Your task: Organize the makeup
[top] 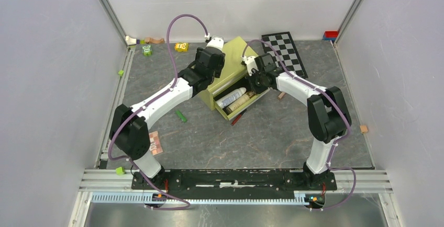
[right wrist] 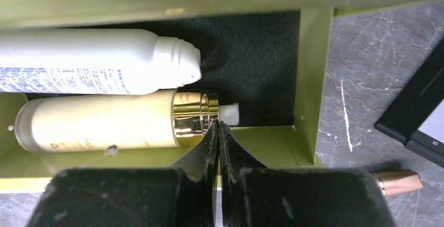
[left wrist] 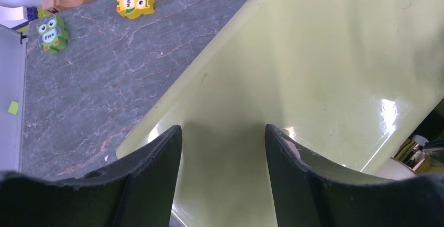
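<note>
A pale green cabinet (top: 234, 54) has its drawer (right wrist: 309, 86) pulled out, holding a white bottle (right wrist: 78, 59) and a cream bottle with gold cap (right wrist: 94, 122), lying side by side. My left gripper is on the cabinet's glossy top, fingers apart with the cabinet between them; where they touch is hard to see. My right gripper is at the drawer's front wall, fingertips together just inside its rim beside the gold cap. A rose-gold tube (right wrist: 398, 182) lies on the table outside the drawer.
A checkerboard (top: 284, 54) lies behind the right arm. Toy blocks, including a yellow owl (left wrist: 135, 2) and green owl (left wrist: 52, 34), lie at back left. A green tube (top: 181, 116) and red pencil-like item (top: 238, 117) lie near the cabinet. The front table is mostly clear.
</note>
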